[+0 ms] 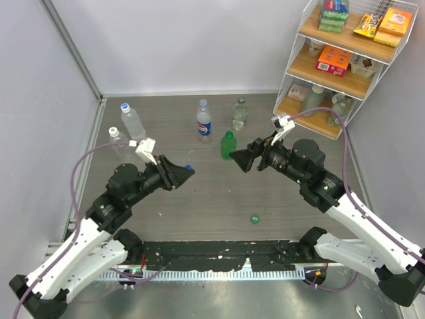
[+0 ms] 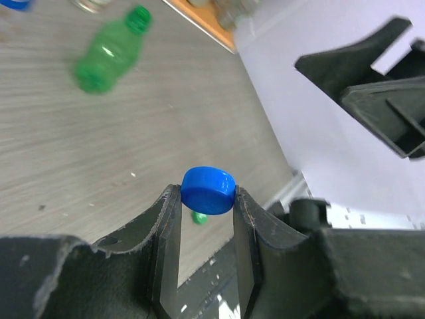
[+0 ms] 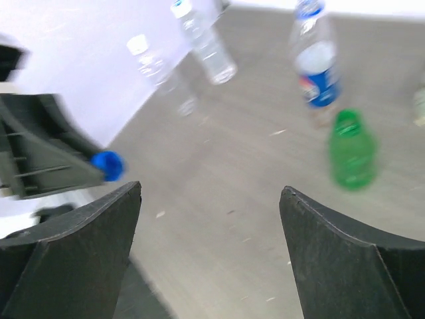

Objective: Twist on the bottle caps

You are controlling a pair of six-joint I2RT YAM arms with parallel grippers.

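My left gripper is shut on a blue cap [image 2: 207, 186], raised over the floor left of centre. My right gripper stands open and empty, raised to the right of the left one. A green bottle [image 1: 228, 146] stands at the back middle, with a Pepsi bottle [image 1: 204, 123] and a clear glass bottle [image 1: 240, 114] near it. A small green cap [image 1: 254, 218] lies at the front, right of centre. Two clear plastic bottles [image 1: 132, 122] stand at the back left, one partly behind the left arm.
A wire shelf [image 1: 358, 84] with snacks and bottles fills the back right. Walls border the grey floor [image 1: 172, 212] at the back and sides. The middle front of the floor is largely clear.
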